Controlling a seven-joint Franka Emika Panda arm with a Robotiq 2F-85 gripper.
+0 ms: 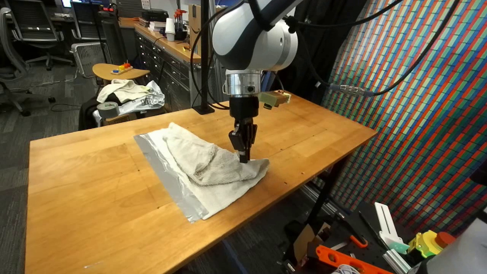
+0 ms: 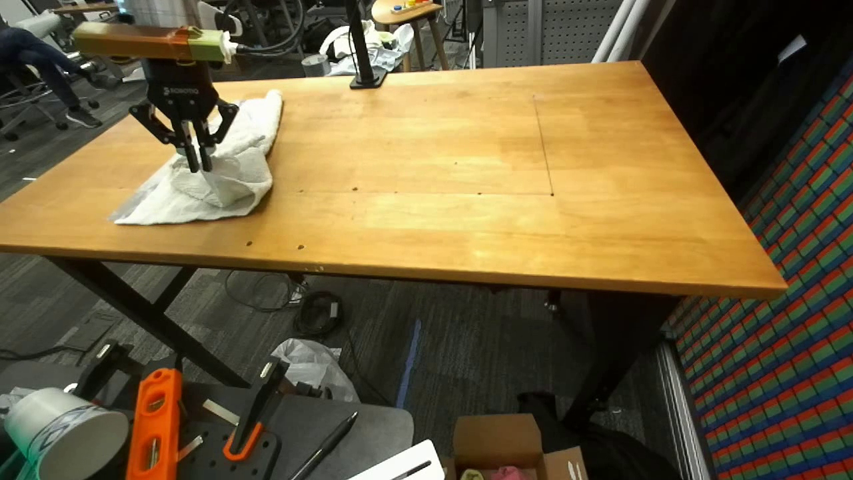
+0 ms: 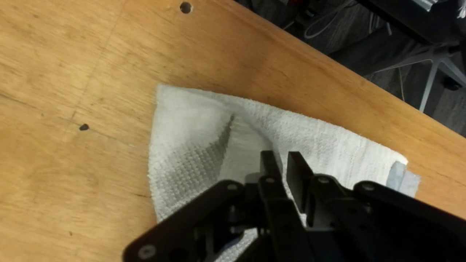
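A white towel [image 1: 191, 153] lies partly folded over on the wooden table, a silver-grey strip [image 1: 165, 171] showing along one edge in exterior view 1. My gripper [image 1: 245, 160] points down at the towel's end near the table's front edge, shut on a fold of its cloth. From exterior view 2, the towel [image 2: 152, 209] rises in a small peak beneath the gripper [image 2: 200, 168]. In the wrist view a raised ridge of the towel [image 3: 336, 139] runs up between the fingertips of the gripper, while the towel's corner rests on the wood.
The wooden table [image 2: 448, 152] is otherwise bare, with wide free room on the side shown right in exterior view 2. A black post [image 1: 205, 64] stands at its back edge. Tools, including an orange level [image 2: 154, 424], lie on a separate surface in front.
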